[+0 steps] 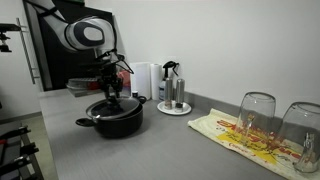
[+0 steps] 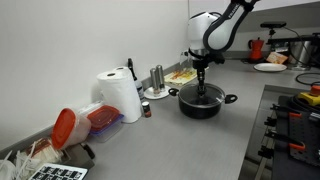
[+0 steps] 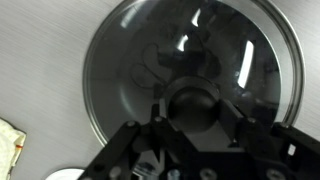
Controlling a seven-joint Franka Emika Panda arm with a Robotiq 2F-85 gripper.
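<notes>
A black pot with two side handles stands on the grey counter, and its glass lid lies on top. From above, the lid's round black knob shows in the lower middle of the wrist view. My gripper is low over the lid, part open, with one finger on either side of the knob. A narrow gap seems to show beside the knob, though dark on dark makes contact hard to judge. In the second exterior view the gripper points straight down at the lid's centre.
Behind the pot, a white plate bears shakers or bottles. Two upturned glass jars are on a patterned cloth at the right. A paper towel roll and red-lidded plastic containers stand farther along. The front counter is clear.
</notes>
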